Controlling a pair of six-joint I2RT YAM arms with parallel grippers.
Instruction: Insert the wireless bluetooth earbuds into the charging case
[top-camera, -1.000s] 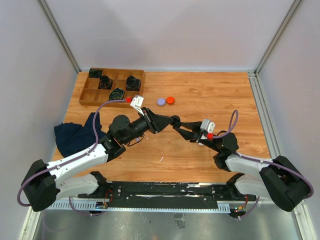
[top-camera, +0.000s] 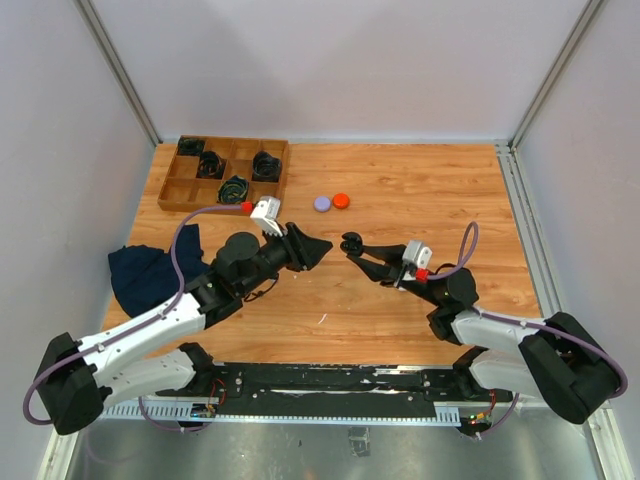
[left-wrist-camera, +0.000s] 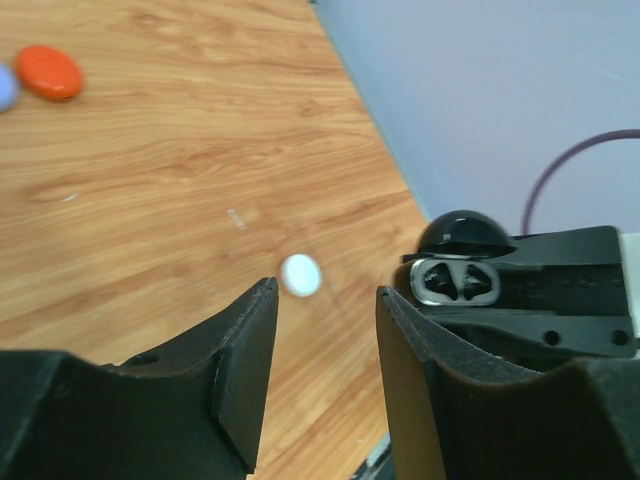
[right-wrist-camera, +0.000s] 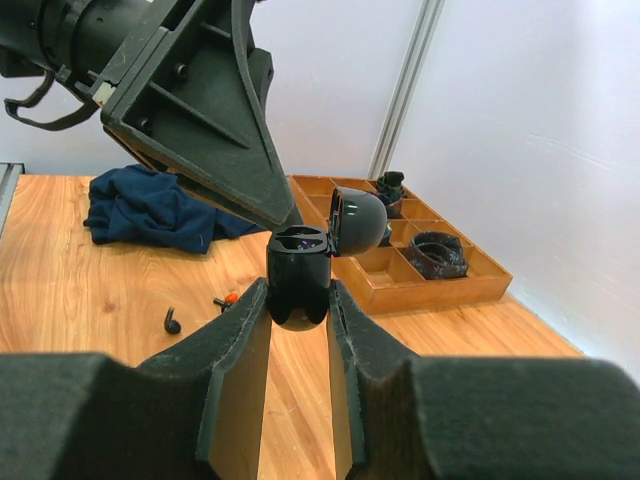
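Observation:
The black charging case is held upright in my right gripper, its lid raised. In the left wrist view the case's open top shows two compartments, with the lid behind. My left gripper is beside the case, a little to its left in the top view. Its fingers are parted in the left wrist view with nothing visible between them. I cannot tell whether earbuds sit inside the case.
A wooden organizer with dark items stands at the back left, above a navy cloth. A red disc and a purple disc lie behind the grippers. The right side of the table is mostly clear.
My left gripper has drawn back leftward and slightly toward the front, away from the case. The right gripper and case look nearly unmoved.

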